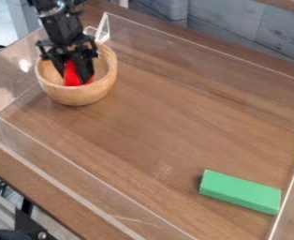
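Observation:
My black gripper [72, 64] reaches down from the top left into a tan bowl [80, 92] on the wooden table, shut on a red object [72, 75] that is down inside the bowl. The gripper's fingers partly hide the red object.
A green block [240, 191] lies at the front right of the table. The middle and back right of the table [175, 112] are clear. The table's left edge runs close to the bowl, with clear panels along the sides.

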